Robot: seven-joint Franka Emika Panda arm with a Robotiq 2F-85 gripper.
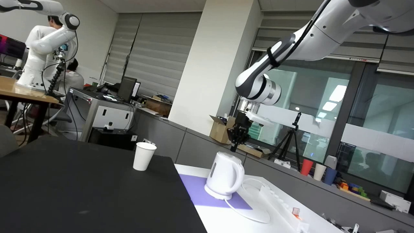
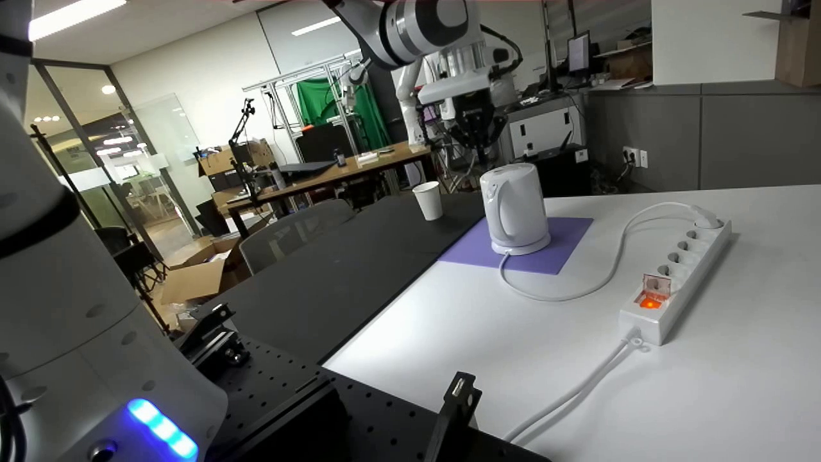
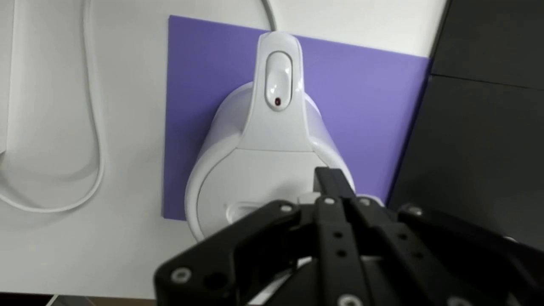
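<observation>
A white electric kettle (image 3: 275, 127) stands upright with its lid closed on a purple mat (image 3: 367, 102). On top of its handle is a switch (image 3: 278, 81) with a small dark red mark at one end. My gripper (image 1: 234, 149) is just above the kettle in the first exterior view, and its fingers (image 3: 334, 181) are together with nothing showing between them. From the wrist camera, the fingertips overlap the lid's edge; the first exterior view shows a small gap above the kettle. In the second exterior view the gripper (image 2: 482, 162) hangs behind the kettle's top.
The kettle's cord (image 2: 616, 262) runs to a white power strip (image 2: 681, 277) with a lit orange switch. A white paper cup (image 1: 143, 156) stands on the black table (image 1: 97, 186) beside the mat. Much of the white table (image 2: 739, 369) is bare.
</observation>
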